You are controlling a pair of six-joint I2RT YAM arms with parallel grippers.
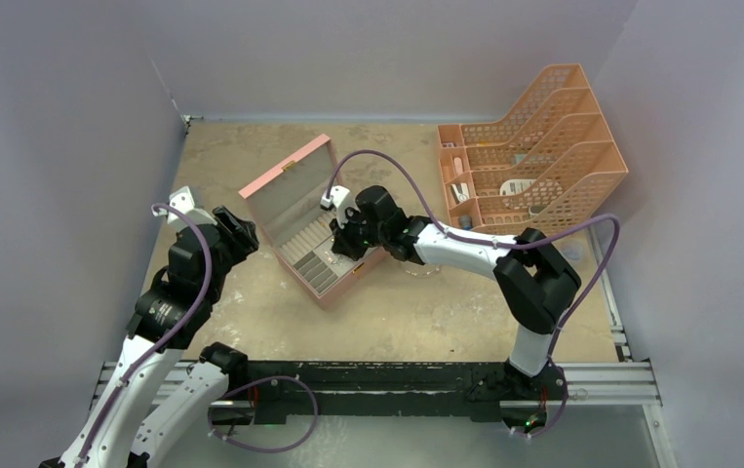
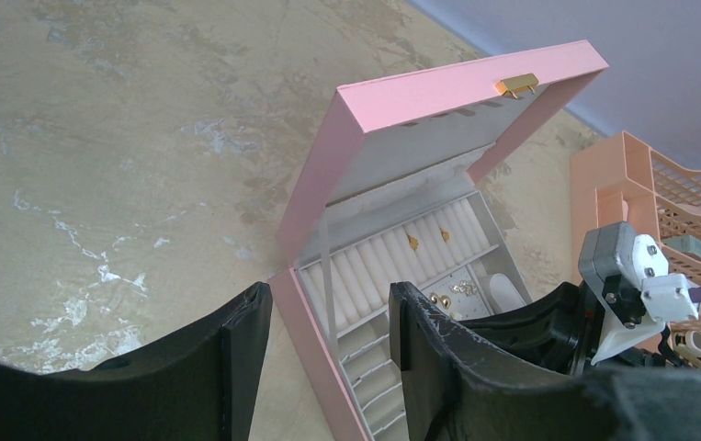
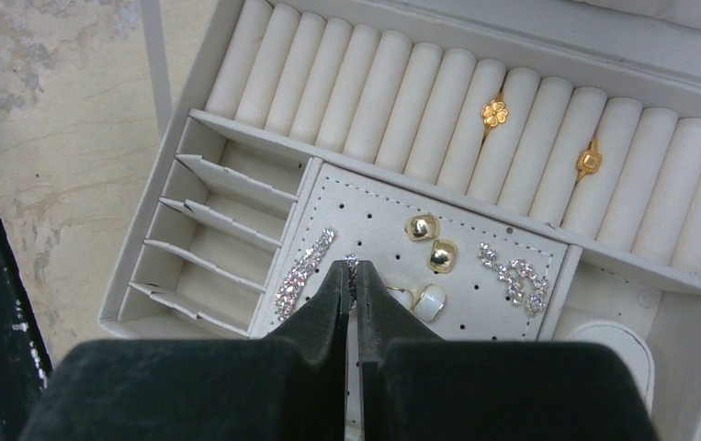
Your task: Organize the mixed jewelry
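Note:
The pink jewelry box stands open, with two gold rings in its ring rolls. On its padded panel lie gold earrings, white-faced earrings and sparkling pieces. My right gripper is over this panel, fingers shut, with a small sparkly bit at the tips; whether it is held is unclear. My left gripper hangs left of the box, fingers apart, nothing between them.
An orange organizer stands at the back right. A loose chain lies right of the box. The front middle of the table is clear.

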